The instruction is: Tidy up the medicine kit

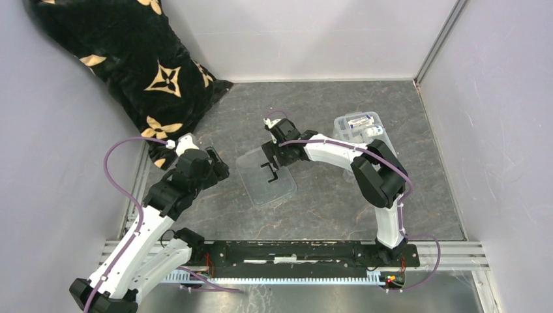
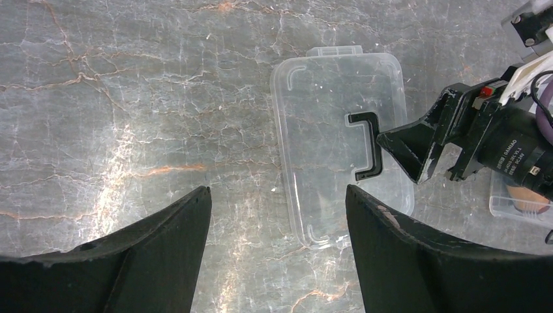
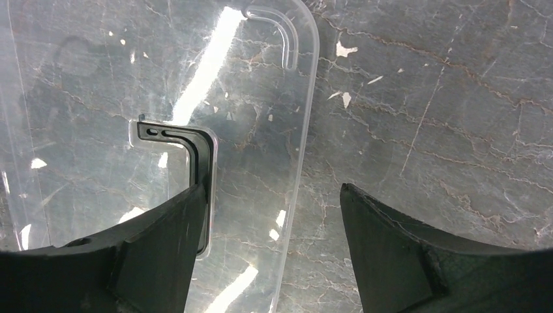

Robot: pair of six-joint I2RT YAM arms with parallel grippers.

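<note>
A clear plastic lid (image 1: pixel 264 189) with a black U-shaped handle (image 2: pixel 373 150) lies flat on the grey marbled surface. My right gripper (image 1: pixel 274 156) is low over the lid's side nearer the kit, its fingers parted; in the right wrist view one finger (image 3: pixel 156 254) overlaps the handle. My left gripper (image 1: pixel 218 163) hangs left of the lid; in the left wrist view its fingers stand apart, with nothing between them. The clear medicine kit box (image 1: pixel 358 130), holding packets and small items, stands at the right behind my right arm.
A black patterned cushion (image 1: pixel 130 78) fills the back left corner. Walls bound the sides and back (image 1: pixel 306 39). Bare surface (image 1: pixel 313 202) shows in front right of the lid and at the back.
</note>
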